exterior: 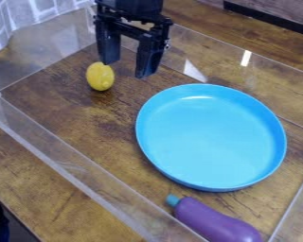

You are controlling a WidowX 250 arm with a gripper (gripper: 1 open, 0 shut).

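My dark gripper [126, 49] hangs at the top centre of the camera view, its two fingers spread apart above the wooden surface. A small yellow object [101, 76] lies just below and left of the left finger. A large blue plate [211, 134] sits to the right and below the gripper. A purple eggplant-like object [218, 219] with a teal tip lies at the bottom right.
Clear, plastic-like edges run along the left, bottom and right of the wooden surface. The wood left of the plate is bare except for the yellow object, as is the area behind it to the right.
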